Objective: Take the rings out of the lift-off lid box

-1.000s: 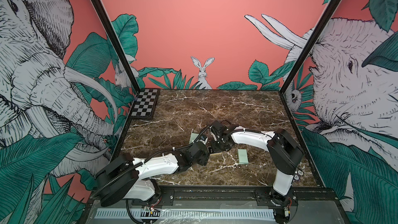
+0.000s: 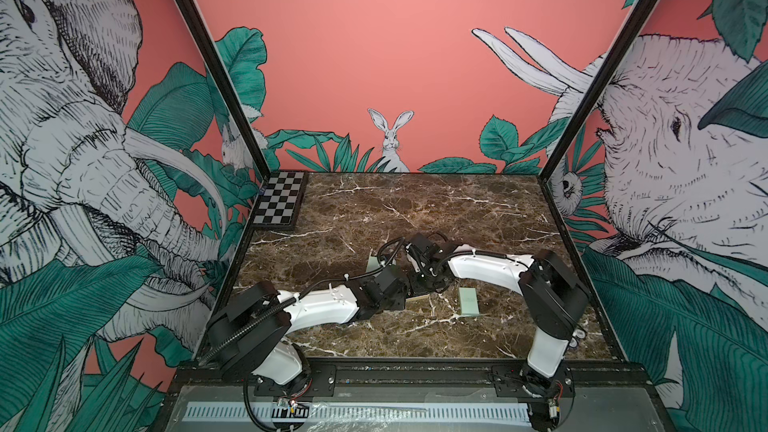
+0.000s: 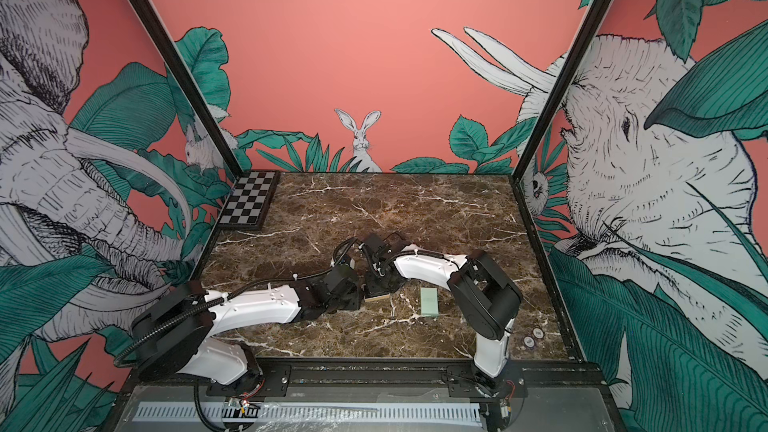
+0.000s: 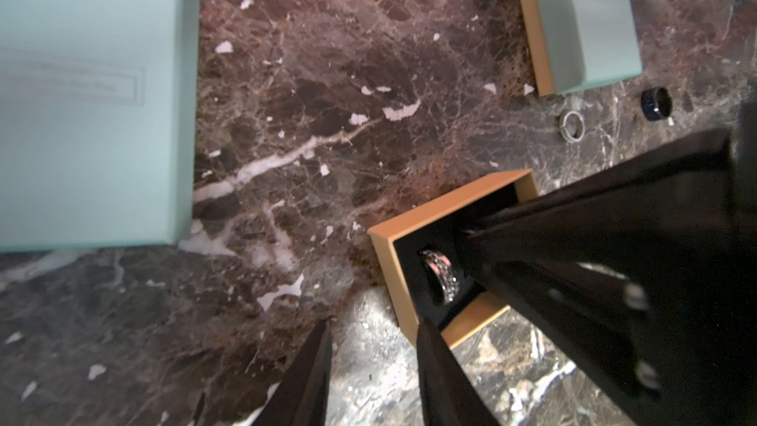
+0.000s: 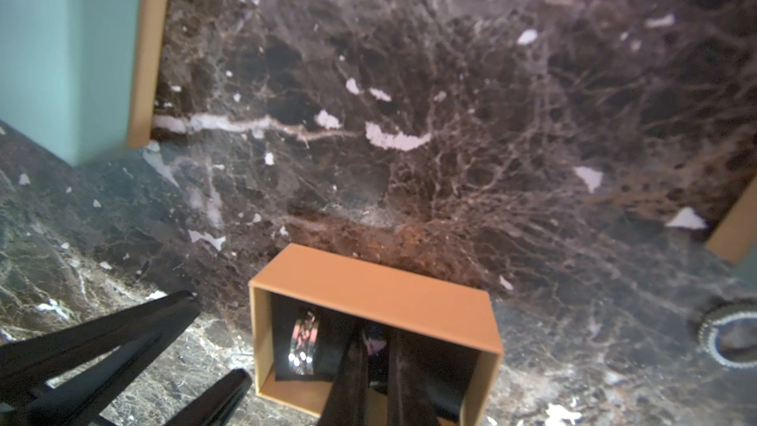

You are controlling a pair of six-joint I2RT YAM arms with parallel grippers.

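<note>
An open tan box (image 5: pixel 370 284) sits on the marble with a black insert inside, holding a silver patterned ring (image 5: pixel 303 343) and a dark ring. My right gripper reaches into the box, its fingers shut on the dark ring, mostly hidden between them. Just outside the box, my left gripper is part open with nothing between its fingers. Outside the box, in the left wrist view, lie a thin silver ring (image 4: pixel 572 126) and a dark ring (image 4: pixel 656 103).
Mint box pieces (image 4: pixel 94 157) lie either side of the open box. A checkered board (image 2: pixel 274 196) is at the back left. The back of the table is clear except for the checkered board.
My left arm has shifted slightly, its elbow moving up and rightward in the top left view. My right arm has barely moved.
</note>
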